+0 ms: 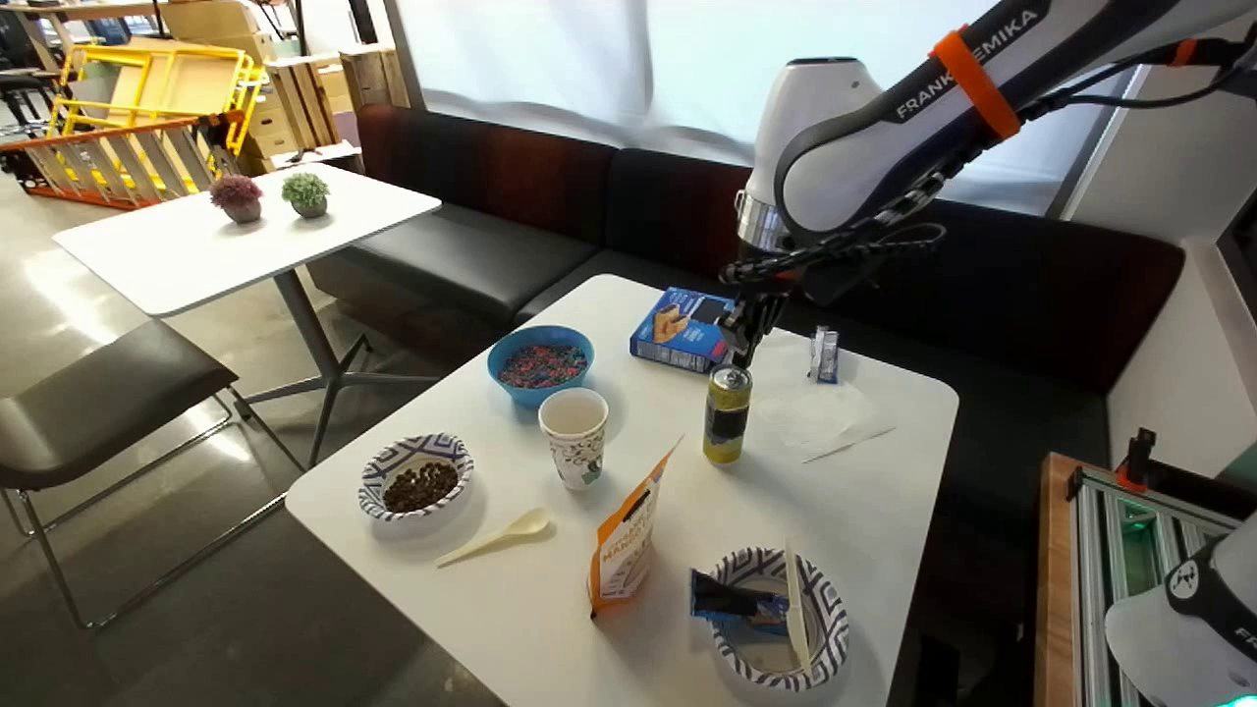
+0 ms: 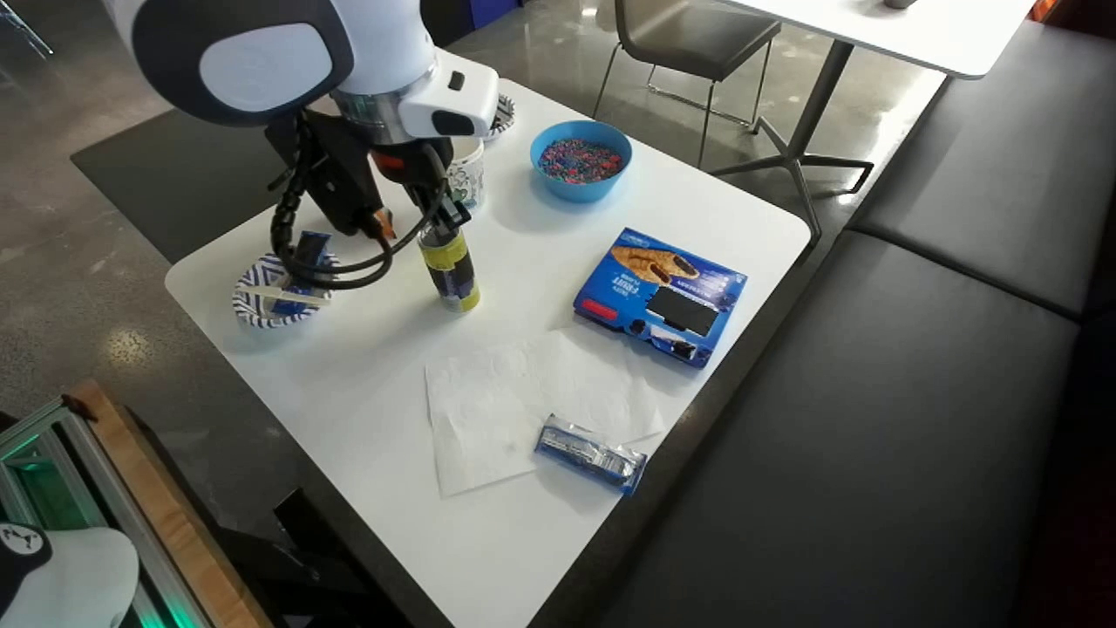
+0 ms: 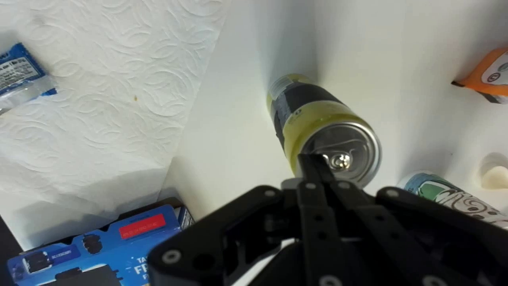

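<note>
A yellow can (image 1: 727,414) with a dark band stands upright on the white table. Its silver lid, tab side up, faces my camera in the wrist view, where the can (image 3: 304,109) fills the middle. My gripper is shut with nothing between its fingers. The fingertips overlap the near edge of the lid; whether they touch it I cannot tell. In the second exterior view the gripper (image 2: 452,221) points down at the top of the can (image 2: 452,274), which is outside the fingers.
Close to the can are a blue box (image 2: 661,296), a paper towel (image 2: 502,408) with a wrapped bar (image 2: 592,454), a paper cup (image 1: 574,446) and an orange bag (image 1: 628,542). A blue bowl (image 1: 500,369), patterned bowls (image 1: 834,636) and a spoon (image 1: 495,537) lie farther off.
</note>
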